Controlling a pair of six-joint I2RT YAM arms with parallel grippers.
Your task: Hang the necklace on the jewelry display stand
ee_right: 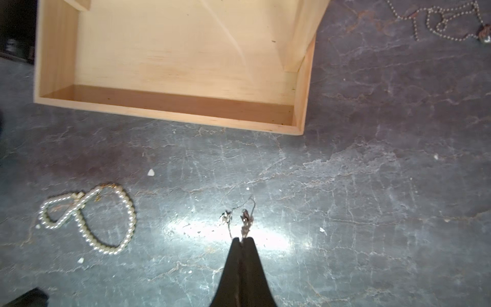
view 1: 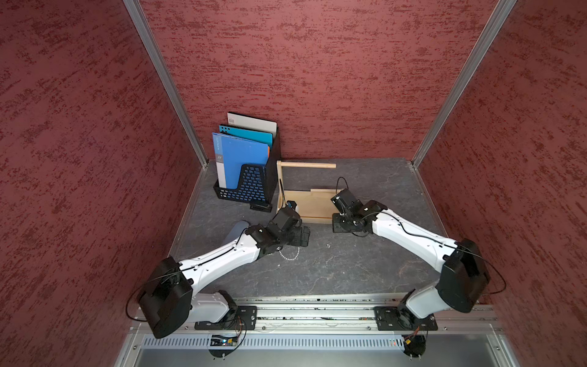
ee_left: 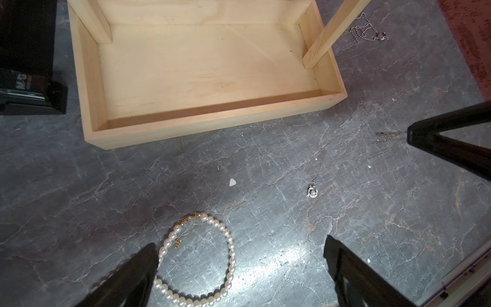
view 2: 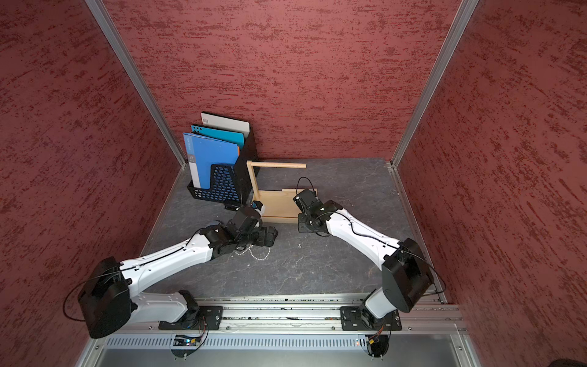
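Observation:
The wooden jewelry display stand (ee_left: pixel 217 120) has a shallow box base and upright posts; its top bar (view 1: pixel 308 164) shows in the top left view. At its front right, my right gripper is shut, a fine chain necklace (ee_right: pixel 246 220) at its fingertips. A small silvery pendant (ee_right: pixel 226 217) shows beside that chain; whether it touches the table is unclear. My left gripper stands open above the table, nothing between its fingers. Below it lies a pearl necklace (ee_left: pixel 231 261) in loops, partly hidden by the left finger.
A beaded chain (ee_right: pixel 445 23) lies right of the stand. The black file holder (view 1: pixel 272 174) with folders stands at the back left, a black object (ee_left: pixel 25 87) close to the stand. Open table lies in front of the stand and at right.

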